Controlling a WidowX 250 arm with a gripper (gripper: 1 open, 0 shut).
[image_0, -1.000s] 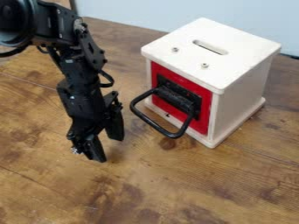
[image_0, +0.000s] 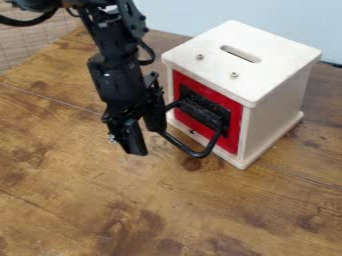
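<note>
A white wooden box (image_0: 267, 70) with a slot and screws on top stands at the right of the camera view. Its red front panel (image_0: 230, 138) holds a black recessed part and a black U-shaped handle (image_0: 201, 152) that sticks out toward the front. My black gripper (image_0: 127, 136) is low at the left of the box, beside the handle, partly overlapping it in the view. Whether its fingers are open or shut is unclear.
The wooden table (image_0: 80, 200) is bare in front and to the right of the box. A tiled strip shows at the top left beyond the table edge.
My gripper has moved right and up in the view, closer to the box's front and handle. The box looks unmoved.
</note>
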